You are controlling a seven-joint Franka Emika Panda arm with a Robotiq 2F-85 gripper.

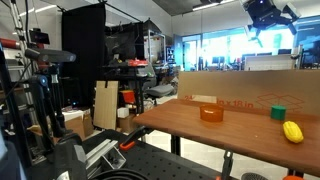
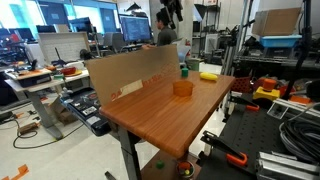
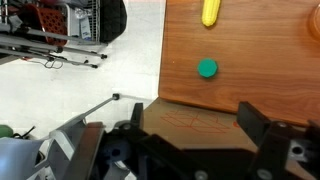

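On the brown table (image 1: pixel 210 122) stands an orange bowl (image 1: pixel 211 113), with a small green cup (image 1: pixel 278 112) farther right. A yellow oblong object (image 1: pixel 292 132) lies near the table's right edge. From above, in the wrist view, the green cup (image 3: pixel 207 68) shows as a round disc below the yellow object (image 3: pixel 210 12), and the orange bowl (image 3: pixel 315 22) is cut off at the right edge. High over the table, well clear of everything on it, my gripper (image 1: pixel 275 38) is open. Its fingers are widely parted in the wrist view, with nothing between them.
A cardboard panel (image 1: pixel 235 88) stands upright along the table's back edge. Beyond the table, the pale floor (image 3: pixel 120 70) is visible in the wrist view. Several cables (image 2: pixel 300 130) lie on the dark stand beside the table. Bare tabletop surrounds the bowl.
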